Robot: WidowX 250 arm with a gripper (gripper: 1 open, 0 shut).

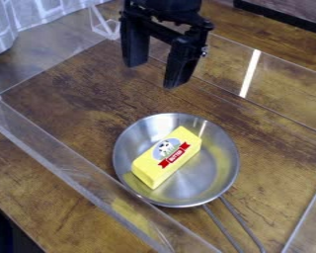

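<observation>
A steel pan (213,183) with a wire handle pointing to the lower right rests on the wooden table. Inside it lies a yellow butter box (155,169) with a cow picture and a red label. Above and behind the pan, my black gripper (160,61) hangs in the air, its two fingers wide apart and nothing seen between them.
Clear plastic walls (82,173) border the work area on the left and right. A white cloth (12,25) is at the top left. The wooden table (82,99) is bare left of and behind the pan.
</observation>
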